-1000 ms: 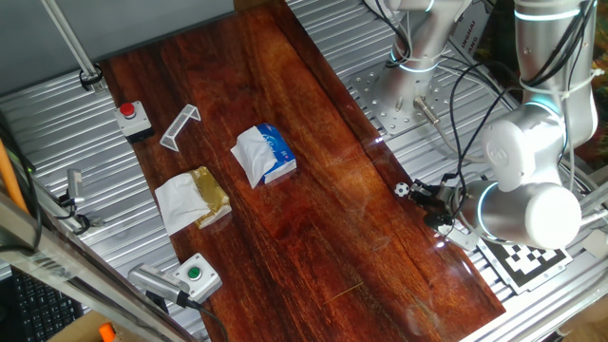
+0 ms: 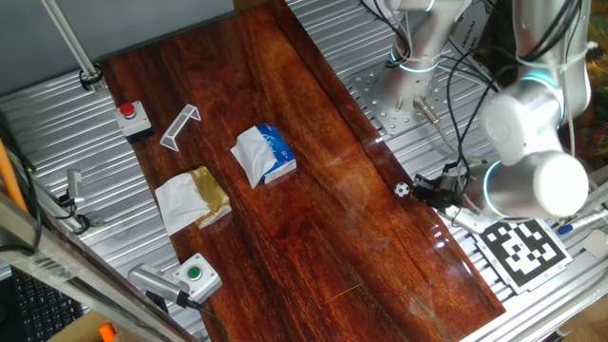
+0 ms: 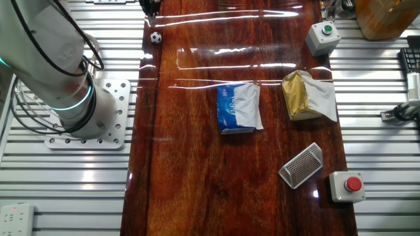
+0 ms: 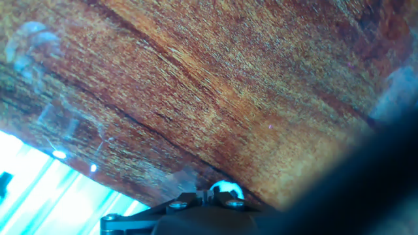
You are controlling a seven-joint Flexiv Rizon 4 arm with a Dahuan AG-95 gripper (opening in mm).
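Note:
A small black-and-white ball (image 2: 402, 190) patterned like a football rests on the wooden table (image 2: 313, 247), near the edge on the robot's side. My gripper (image 2: 425, 190) is right beside it, on the side toward the arm. In exterior view 2 the ball (image 3: 155, 37) shows just below the dark tip of the gripper (image 3: 151, 19). From the wrist, part of the ball (image 4: 226, 188) peeks out past the gripper's dark front end (image 4: 206, 197), which hides the rest of it. Whether the fingers stand apart or together is unclear, as is any contact with the ball.
A blue tissue pack (image 2: 275, 152) and a gold one (image 2: 211, 195) lie across the table. Beyond them are a white perforated bracket (image 2: 180, 127), a red-button box (image 2: 133, 121) and a green-button box (image 2: 197, 276). The table's front is clear.
The arm's wrist has shifted up and slightly right in exterior view 1, uncovering more of the marker board. The ball and the other table objects have stayed put.

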